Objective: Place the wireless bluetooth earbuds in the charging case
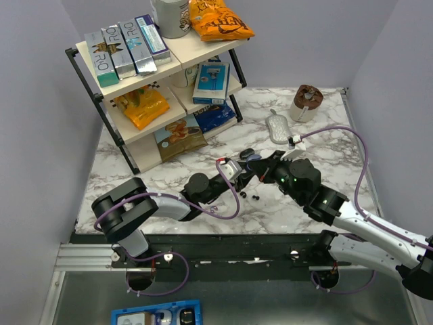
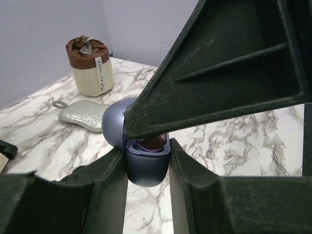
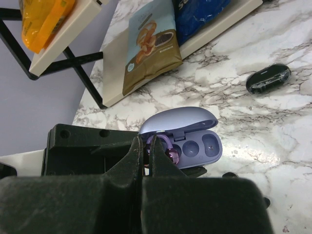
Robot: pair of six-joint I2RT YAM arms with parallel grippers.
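My left gripper (image 1: 240, 172) is shut on the open lavender charging case, held upright above the table; in the right wrist view the case's raised lid (image 3: 178, 117) and empty round and oval wells show on its right part. My right gripper is shut at the case's left part, its tips at a purple earbud piece (image 3: 170, 154) there; whether it grips that piece is hidden. In the left wrist view a right gripper finger covers much of the case's inside.
Small black objects (image 1: 256, 198) and a dark oval item (image 3: 268, 78) lie on the marble table (image 1: 304, 210). A shelf with snack bags (image 1: 179, 139) stands at the back left, a jar (image 1: 306, 103) and grey pad (image 1: 277, 128) at the back right.
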